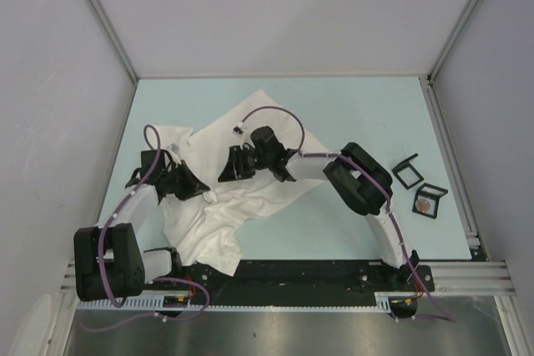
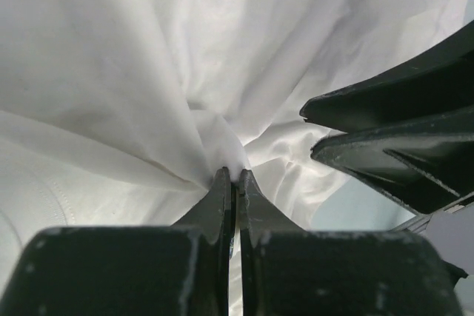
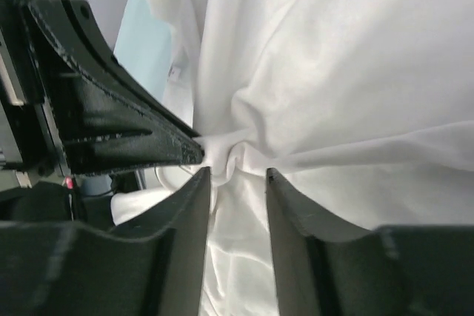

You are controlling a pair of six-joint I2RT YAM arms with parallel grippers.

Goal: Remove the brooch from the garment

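Observation:
A white garment (image 1: 250, 122) lies crumpled across the left and middle of the table. My left gripper (image 1: 204, 191) is low on its left part; in the left wrist view its tips (image 2: 234, 178) are shut at a small raised fold of cloth. My right gripper (image 1: 230, 171) is over the garment, right of the left one; in the right wrist view its fingers are apart, with folds beneath and the other gripper at left touching the cloth. The brooch is in the front one of the two dark-framed cases at the right.
Two small dark-framed cases (image 1: 425, 204) (image 1: 407, 174) lie at the table's right. The table top (image 1: 367, 106) is clear at the back right. The garment hangs over the front edge at left.

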